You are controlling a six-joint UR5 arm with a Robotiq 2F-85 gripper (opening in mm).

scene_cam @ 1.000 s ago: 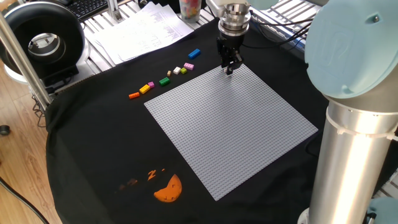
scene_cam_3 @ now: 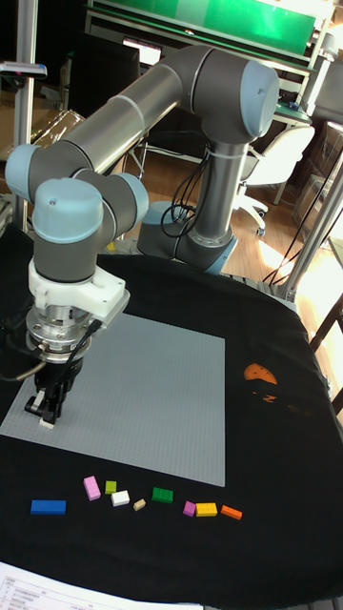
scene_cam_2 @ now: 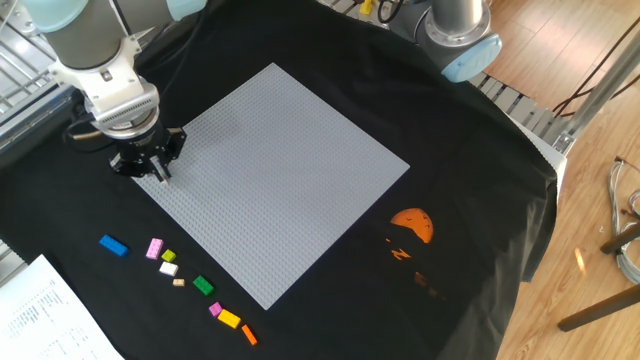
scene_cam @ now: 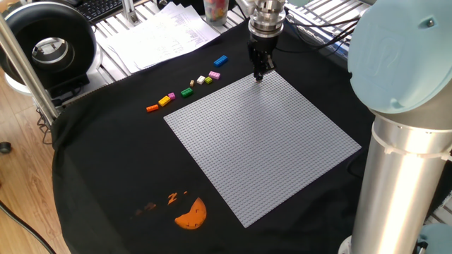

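My gripper points down over a corner of the grey baseplate, on the side by the loose bricks. In exterior view 2 the black fingers reach close to the plate's left corner. A small pale piece shows right at the fingertips in exterior view 3, low over the plate or touching it. The fingers are too small and dark to tell whether they grip it. Apart from that spot, the plate looks bare.
Off the plate's edge lies a loose row of bricks: blue, pink, lime, white, tan, green, magenta, yellow and orange. Papers lie beyond them. An orange print marks the black cloth.
The gripper has shifted only slightly at the same plate corner. The bricks in the row and the plate have not moved.
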